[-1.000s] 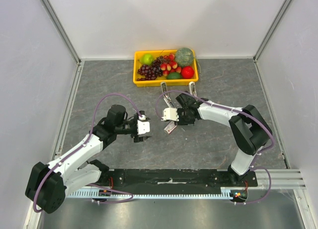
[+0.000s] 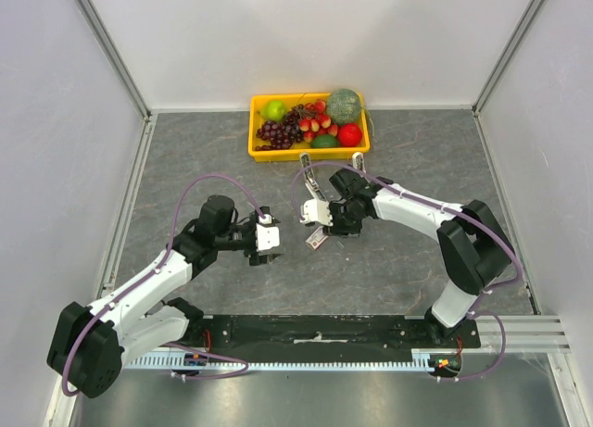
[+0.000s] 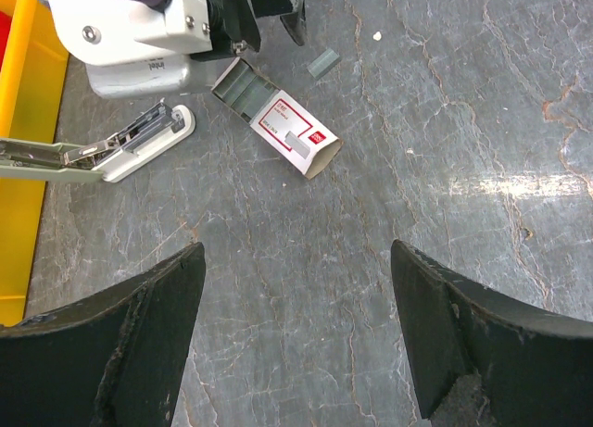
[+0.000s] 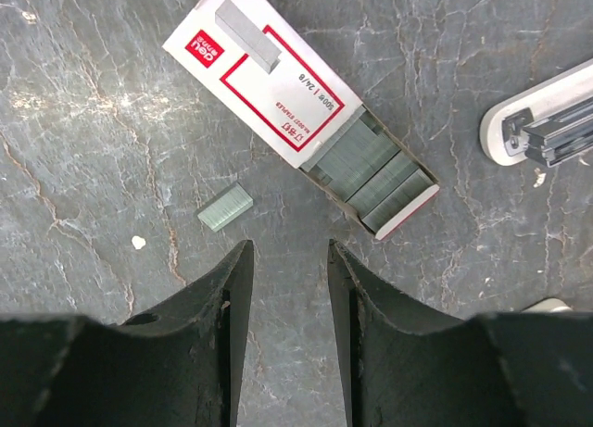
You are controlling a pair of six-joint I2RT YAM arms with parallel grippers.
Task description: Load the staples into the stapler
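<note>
A staple box (image 4: 269, 70) lies part open on the floor, rows of staples showing in its tray. A loose strip of staples (image 4: 225, 207) lies beside it. An opened stapler lies near the box, its magazine exposed; part of it shows in the right wrist view (image 4: 547, 121). My right gripper hangs over the floor near the box and loose strip, open with nothing between its fingers. My left gripper stands open and empty at the left of the box.
A yellow crate (image 2: 259, 154) of fruit stands at the back, behind the stapler. The grey surface is clear at the far left and right. Walls border both sides and the back.
The right arm has shifted very slightly in the top view. The left arm and the objects show no visible change.
</note>
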